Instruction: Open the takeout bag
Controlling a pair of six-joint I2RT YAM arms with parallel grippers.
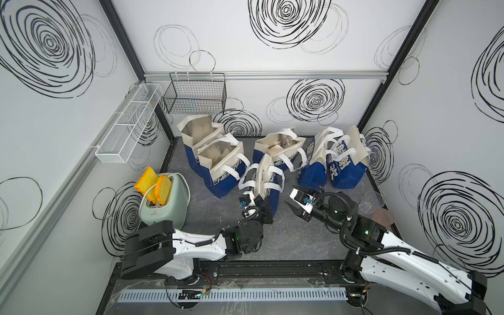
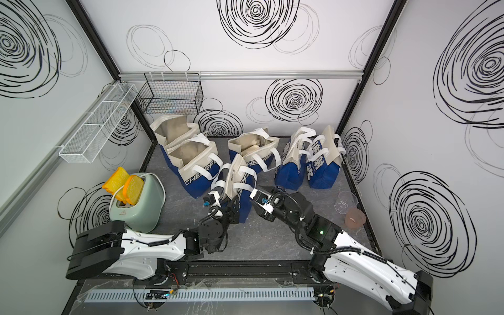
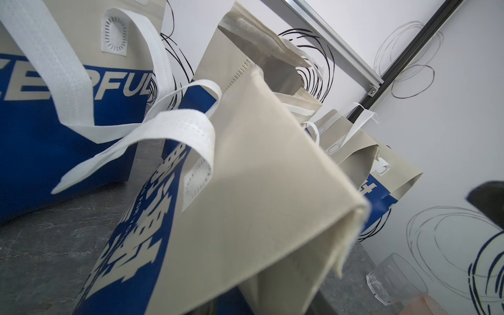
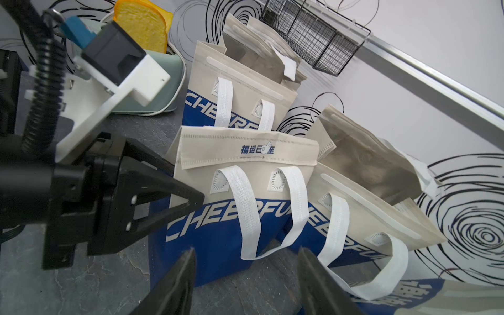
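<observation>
The front takeout bag (image 4: 225,231), blue below and cream above with white handles, stands upright mid-table. Its top is folded over into a flap (image 4: 225,147) with a small white button. My left gripper is at the bag's near end, its fingers parted. One finger (image 4: 178,204) lies along the side facing the right arm; the other is partly hidden behind the bag. In the left wrist view the cream end of the bag (image 3: 252,173) fills the middle, hiding most of those fingers. Right of the bag, my right gripper stands open and empty.
Behind stand two open bags at left (image 1: 223,168), an open one in the middle (image 1: 278,149), and two at right (image 1: 349,162). A pale green toaster (image 1: 170,204) with two yellow bread slices is left; a clear cup (image 1: 371,201) is right. The front table between the arms is bare.
</observation>
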